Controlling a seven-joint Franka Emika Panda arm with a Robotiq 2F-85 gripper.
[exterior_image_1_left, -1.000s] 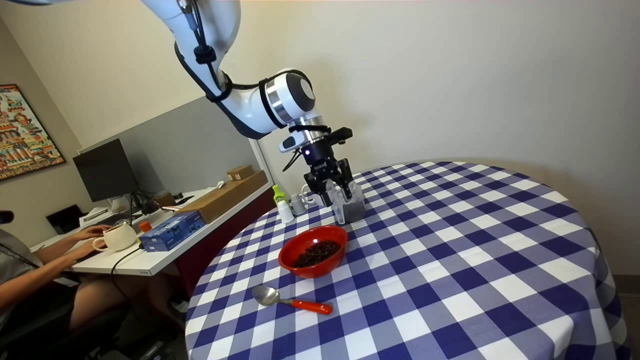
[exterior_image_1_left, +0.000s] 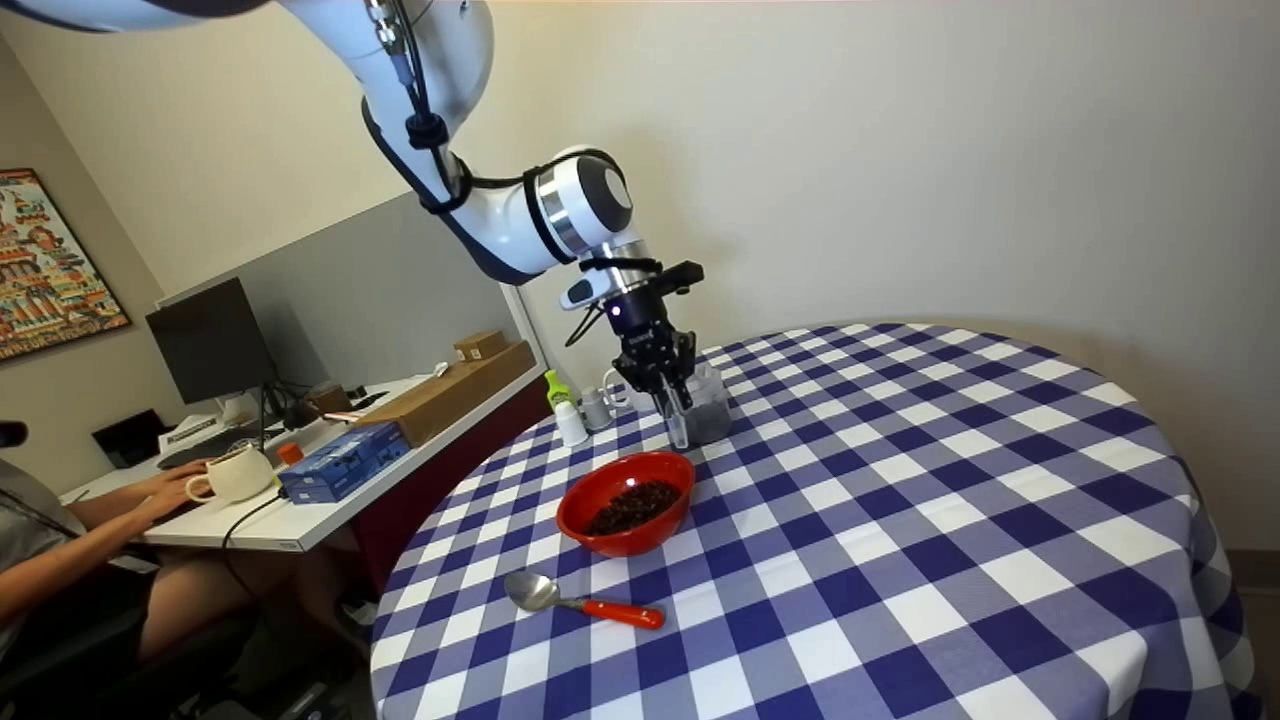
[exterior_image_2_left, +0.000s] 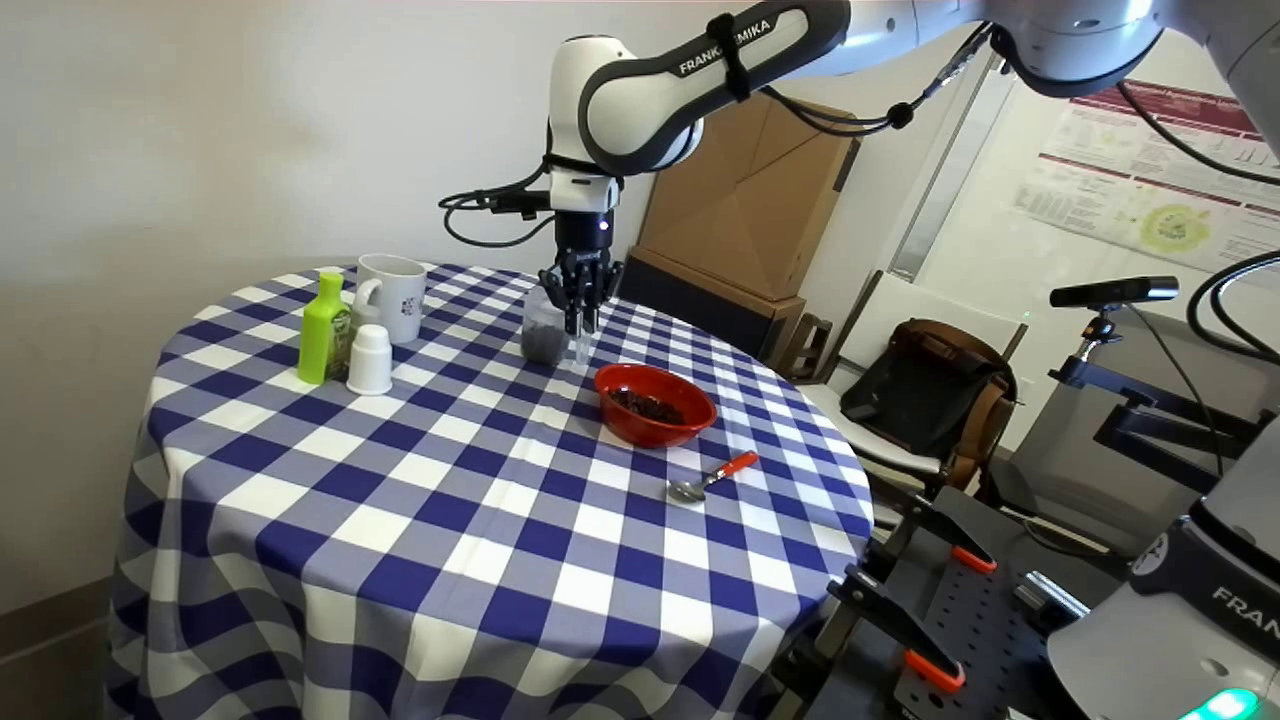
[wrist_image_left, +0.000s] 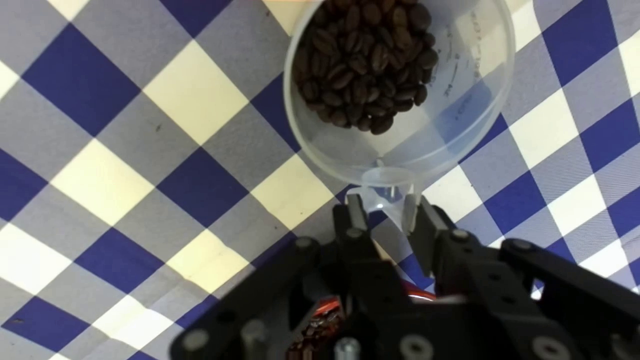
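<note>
A clear plastic pitcher (wrist_image_left: 447, 129) holding dark coffee beans (wrist_image_left: 366, 66) stands upright on the checked tablecloth. Its handle (wrist_image_left: 390, 198) points toward my gripper, which is shut on that handle with one finger on each side. From the side, the gripper (exterior_image_1_left: 674, 396) reaches down to the near side of the pitcher (exterior_image_1_left: 710, 414); in the other exterior view the pitcher (exterior_image_2_left: 543, 336) shows beside the fingers. Close by sits a red bowl (exterior_image_1_left: 576, 504) with dark beans in it. In the wrist view, the arm's parts cover most of the bowl.
A spoon with a red handle (exterior_image_1_left: 618, 613) lies in front of the bowl. A white mug (exterior_image_2_left: 402, 300), a green bottle (exterior_image_2_left: 320, 330) and a white shaker (exterior_image_2_left: 371, 360) stand in a group away from the pitcher. Much of the tablecloth is bare.
My gripper has gone down slightly, and its fingers have come together from wide apart onto the pitcher's handle. The pitcher, bowl and spoon stay in place.
</note>
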